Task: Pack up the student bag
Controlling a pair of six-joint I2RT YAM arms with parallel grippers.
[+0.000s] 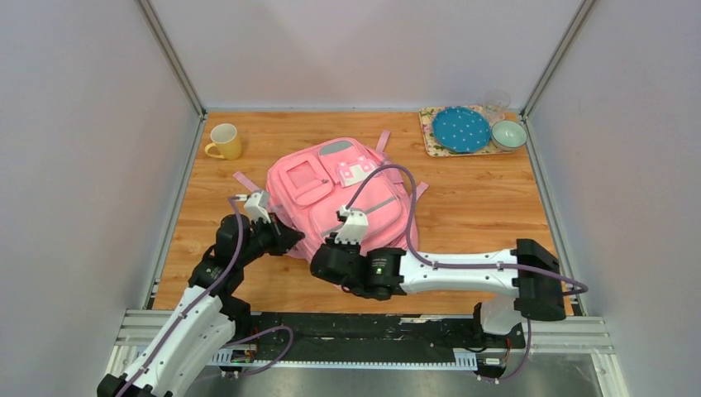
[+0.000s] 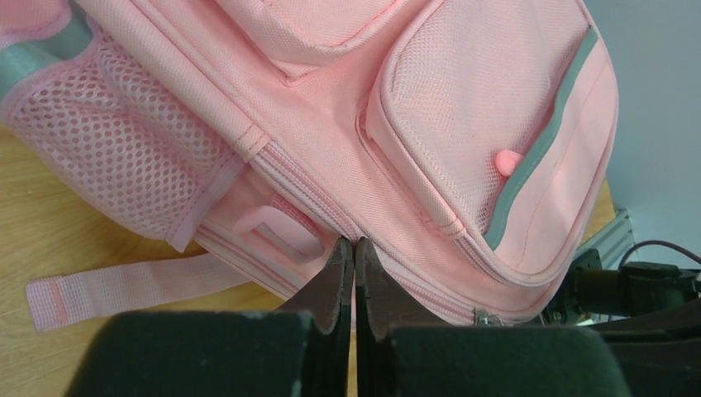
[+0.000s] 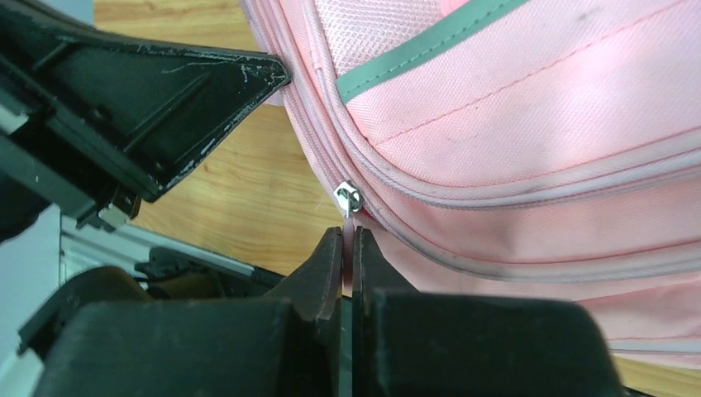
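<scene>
The pink student bag point(image 1: 364, 211) lies on its back on the table, pockets facing up. In the right wrist view, my right gripper is shut on the pink zipper pull point(image 3: 348, 256), whose metal slider point(image 3: 348, 197) sits on the zipper at the bag's lower corner. At the bag's lower left side, my left gripper has its fingers closed on the edge fabric beside the zipper track point(image 2: 298, 182). A pink strap point(image 2: 132, 289) lies loose on the wood there. In the top view the arms hide both sets of fingertips.
A yellow mug point(image 1: 224, 141) stands at the back left. The tray point(image 1: 431, 144) at the back right carries a blue dotted plate point(image 1: 461, 130), a pale green bowl point(image 1: 508, 135) and a clear glass point(image 1: 496, 101). Bare wood lies right of the bag. Both grippers are close together.
</scene>
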